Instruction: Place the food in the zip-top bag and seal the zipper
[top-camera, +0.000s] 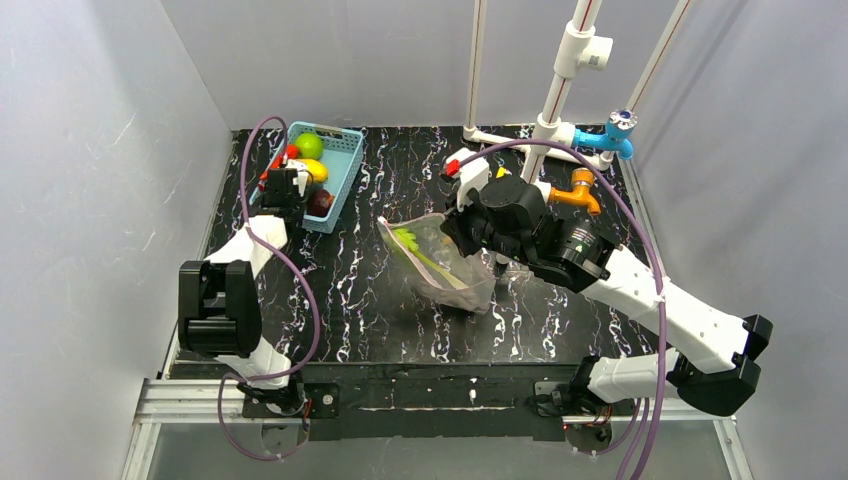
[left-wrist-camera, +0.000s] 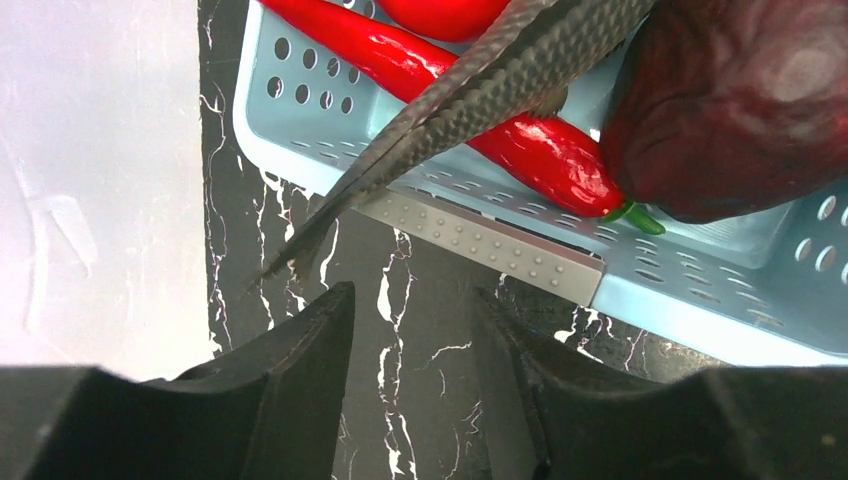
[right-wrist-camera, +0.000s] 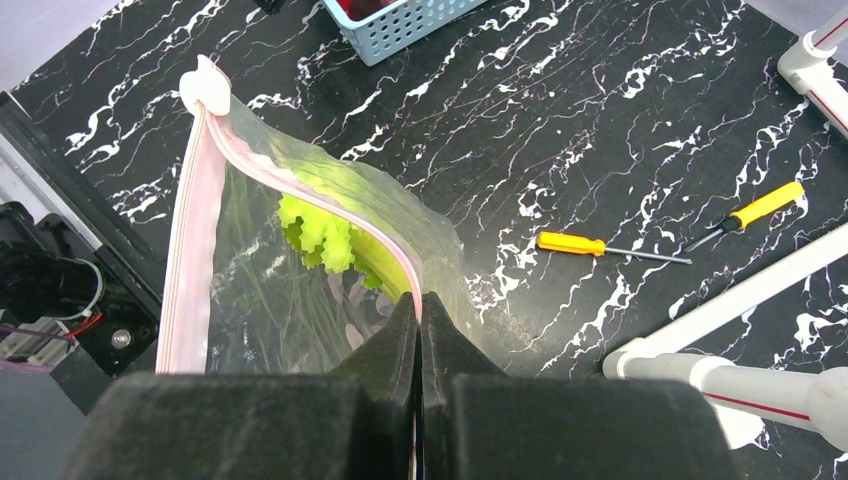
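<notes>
The clear zip bag (top-camera: 468, 297) stands mouth up mid-counter, with green leafy lettuce (right-wrist-camera: 330, 235) inside. Its pale pink zipper edge (right-wrist-camera: 185, 260) spreads apart into an open mouth. My right gripper is shut on one side of that rim. At the left, a blue basket (top-camera: 346, 180) holds food. Beside the basket, the left gripper is open, its fingers apart and only counter visible between them. Ahead of those fingers a grey scaly fish (left-wrist-camera: 480, 95) sticks its tail out over the basket's rim, across a red chili pepper (left-wrist-camera: 560, 165).
A dark red round vegetable (left-wrist-camera: 735, 110), a green apple (top-camera: 309, 146) and a yellow fruit (top-camera: 315, 168) share the basket. Two yellow-handled screwdrivers (right-wrist-camera: 570, 243) lie beyond the bag. White pipes (right-wrist-camera: 740, 385) rise at the right. Counter between basket and bag is clear.
</notes>
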